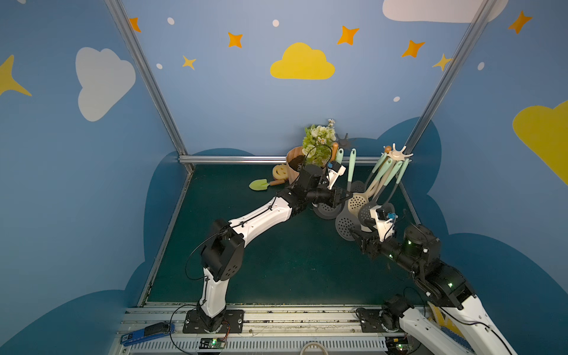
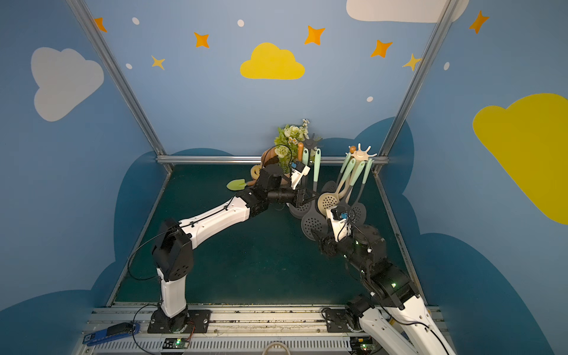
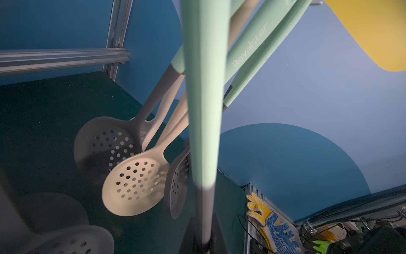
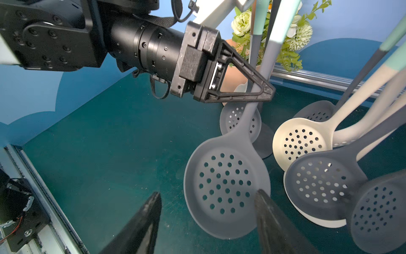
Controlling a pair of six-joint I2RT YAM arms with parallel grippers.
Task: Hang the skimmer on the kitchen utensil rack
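Note:
My left gripper is shut on the skimmer's grey neck, just below its pale green handle [image 3: 205, 84]. The skimmer hangs nearly upright from it, its round perforated grey head [image 4: 226, 190] low in the right wrist view. My right gripper is open, its blurred fingers standing wide to either side of the lower head in that view; contact cannot be made out. To the right, the cream rack [image 1: 398, 152] carries several hanging utensils with green handles. A darker rack [image 1: 343, 140] shows partly behind the flowers.
Beside the held skimmer hang a cream skimmer [image 4: 298, 141] and a dark grey one [image 4: 323, 182]. A flower pot [image 1: 293, 158], a yellow ring [image 1: 280, 171] and a small trowel [image 1: 259, 184] are at the back. The front-left table is clear.

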